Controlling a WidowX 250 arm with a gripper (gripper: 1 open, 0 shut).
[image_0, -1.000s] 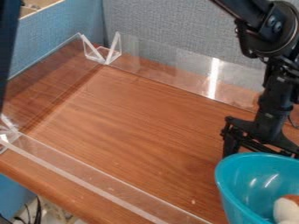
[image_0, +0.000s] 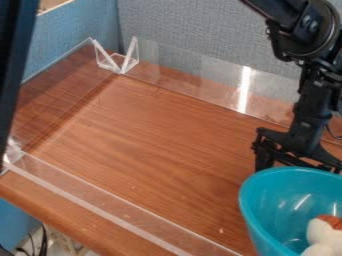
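My black gripper (image_0: 283, 150) hangs low at the right side of the wooden table, just behind the teal bowl (image_0: 267, 200). Its fingers point down toward the wood and appear open, with nothing visible between them, though the bowl's rim sits close in front. Inside the bowl at the lower right is a white plush toy (image_0: 323, 237) with an orange-brown patch, partly cut off by the frame's edge.
Clear plastic walls (image_0: 243, 85) border the wooden table (image_0: 147, 150), with a white corner bracket (image_0: 116, 58) at the back left. Most of the table's middle and left is bare. Cables lie off the table at lower left.
The teal bowl and the toy in it have shifted slightly over the last second. The gripper has stayed in nearly the same place.
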